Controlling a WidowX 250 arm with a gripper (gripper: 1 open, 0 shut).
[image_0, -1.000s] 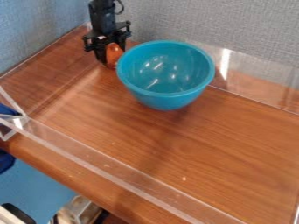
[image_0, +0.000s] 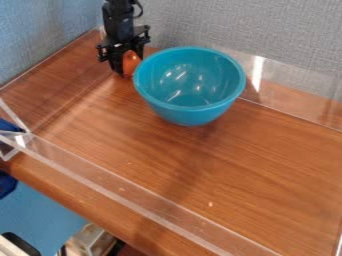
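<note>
The black gripper (image_0: 124, 56) reaches down at the back left, beside the grey wall, with its fingers shut on a small orange object (image_0: 131, 64) low over the wooden surface. A large turquoise bowl (image_0: 190, 88) stands just to the right of the orange object, which is close by its left rim.
The wooden surface (image_0: 241, 170) is clear in front and to the right, edged by clear plastic borders. Walls rise at the back and left. Some blue and pale items lie outside the left and lower-left edge.
The gripper and orange object have shifted very slightly at the back left; the bowl looks unmoved.
</note>
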